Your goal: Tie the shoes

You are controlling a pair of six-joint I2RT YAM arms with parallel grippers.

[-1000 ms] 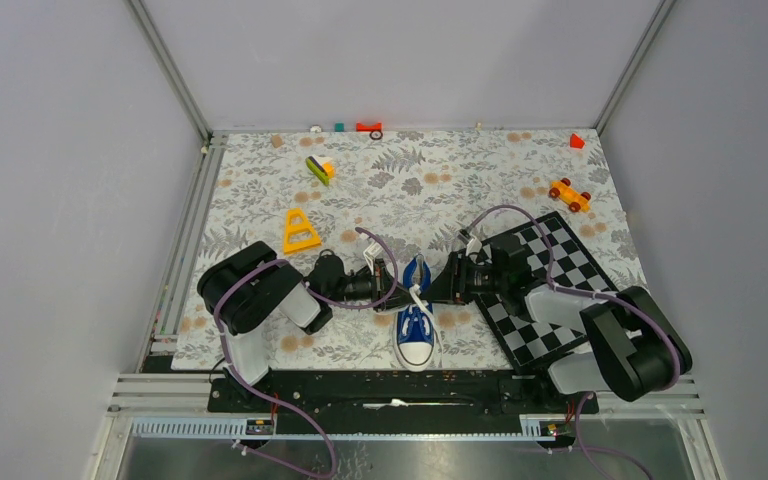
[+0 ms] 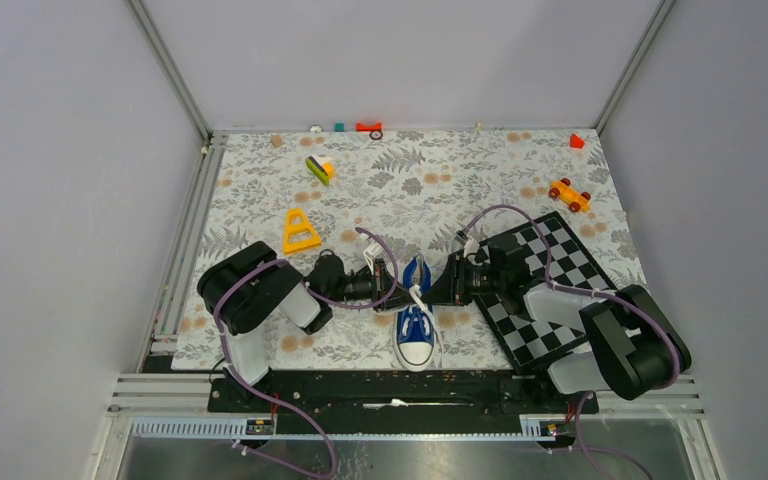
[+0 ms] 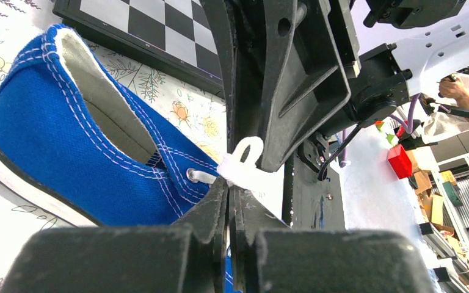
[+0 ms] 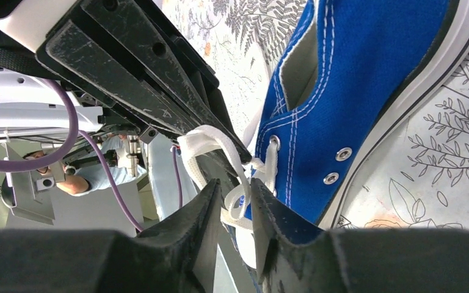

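Observation:
A blue canvas shoe point(image 2: 416, 335) with a white toe cap lies on the table, its toe toward the front edge. My two grippers meet over its laced part. In the left wrist view my left gripper is shut, with the white lace point(image 3: 247, 175) at its fingertips by an eyelet. Lace loops over the left fingers point(image 4: 177, 104) in the right wrist view. My right gripper is part open there, its fingertips apart around a small curl of lace point(image 4: 239, 198). Exactly how the lace runs between the tips is partly hidden.
A black-and-white checkered board point(image 2: 550, 295) lies under the right arm. A yellow triangular frame point(image 2: 300, 232), a yellow toy car point(image 2: 569, 194) and small blocks sit farther back. The back middle of the floral table is clear.
In the top view the right arm shifts only very slightly. The left arm and the shoe stay in place.

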